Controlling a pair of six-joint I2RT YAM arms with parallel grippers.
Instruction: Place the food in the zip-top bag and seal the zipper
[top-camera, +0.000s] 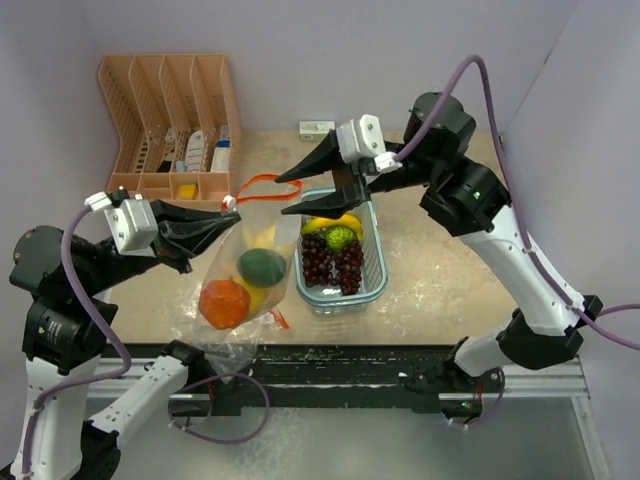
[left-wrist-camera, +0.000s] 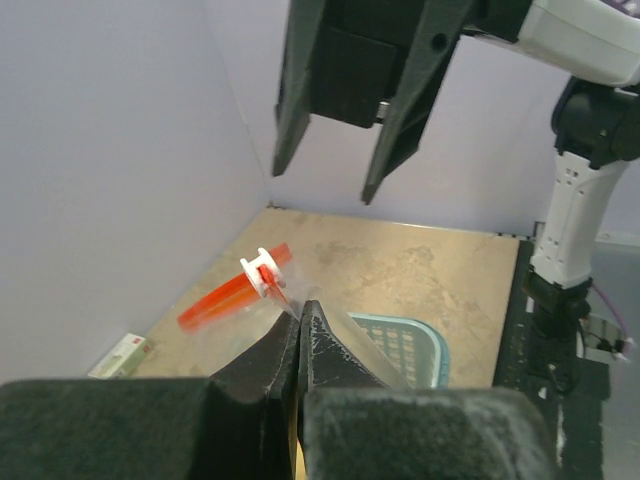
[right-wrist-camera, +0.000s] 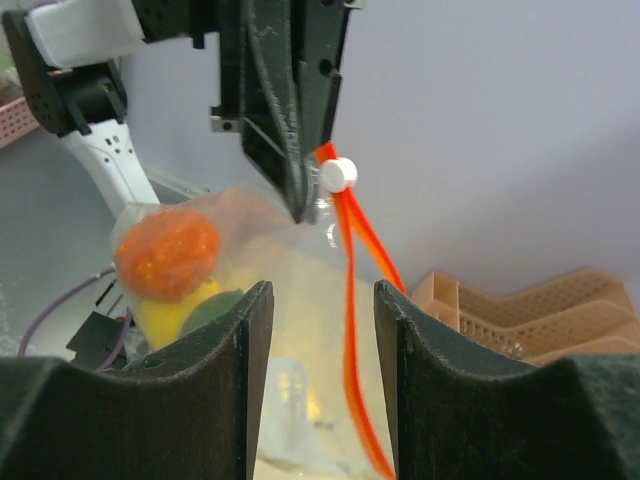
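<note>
A clear zip bag (top-camera: 255, 240) with orange zipper (left-wrist-camera: 220, 300) hangs from my left gripper (top-camera: 226, 215), which is shut on its top edge by the white slider (left-wrist-camera: 262, 272). Orange, green and yellow food (right-wrist-camera: 165, 255) shows inside. My right gripper (top-camera: 282, 194), above and beside the left one, stands open over the right part of the bag's mouth, its fingertips still short of it; in the right wrist view the orange zipper runs between and beyond its fingertips, with no grip visible.
A clear basket (top-camera: 372, 260) with grapes, bananas and a green item sits to the right of the bag. A peach divider rack (top-camera: 130, 110) and small box (top-camera: 316, 130) stand at the back. The right side of the counter is clear.
</note>
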